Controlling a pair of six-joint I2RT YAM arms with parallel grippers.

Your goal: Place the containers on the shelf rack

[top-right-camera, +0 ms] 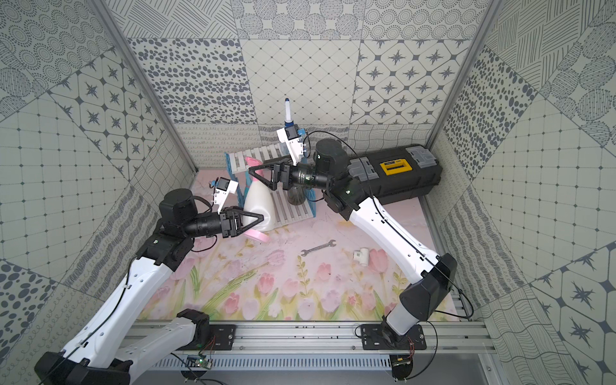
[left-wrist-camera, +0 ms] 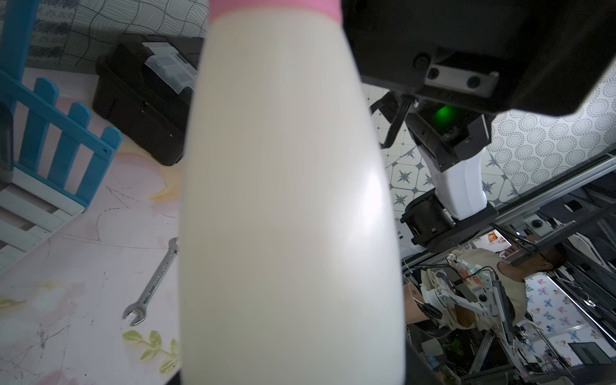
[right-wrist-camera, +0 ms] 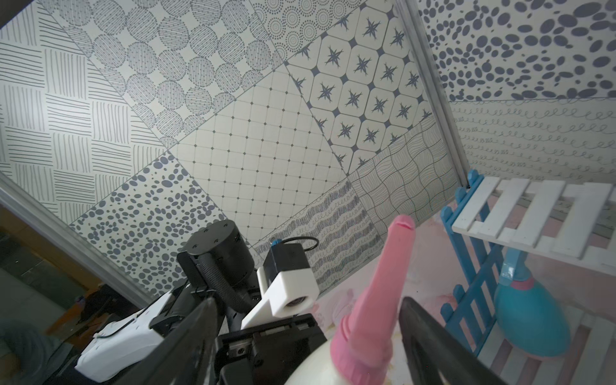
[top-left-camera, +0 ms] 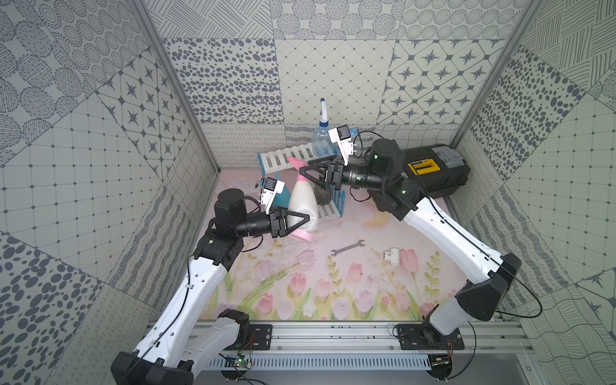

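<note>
The white spray bottle (top-left-camera: 303, 204) with pink head, the only can-like thing held, hangs slightly tilted in front of the shelf, a separate pink disc just under it. My left gripper (top-left-camera: 300, 222) is shut on its lower body, which fills the left wrist view (left-wrist-camera: 288, 192). At the top, my right gripper (top-left-camera: 306, 170) stands part open, its fingers around the pink head (right-wrist-camera: 378, 308). Both blurred fingers (right-wrist-camera: 442, 346) flank that head in the right wrist view; I cannot tell whether they touch it. The blue-and-white two-tier shelf (top-right-camera: 288, 221) is partly hidden behind bottle and arms.
A clear bottle (top-left-camera: 322, 138) stands on the upper tier's right. Below are a teal bottle (right-wrist-camera: 532, 314) and a dark bottle (top-right-camera: 295, 194). A black toolbox (top-right-camera: 401, 176) sits at the back right. A wrench (top-left-camera: 347, 247) and white fitting (top-left-camera: 391, 256) lie in front.
</note>
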